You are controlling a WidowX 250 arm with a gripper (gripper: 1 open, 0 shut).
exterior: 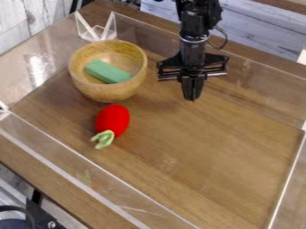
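Note:
My black gripper (pixel 191 86) points down over the back middle of the board, to the right of the wooden bowl; whether its fingers are open is hard to tell. The wooden bowl (pixel 128 90) holds a green block (pixel 109 75). A red radish-like toy (pixel 113 119) with a green tip lies on the board below the bowl.
The wooden board (pixel 209 161) has clear walls around its edges. Its middle and right side are clear. A clear, angular plastic piece (pixel 97 28) stands behind the bowl.

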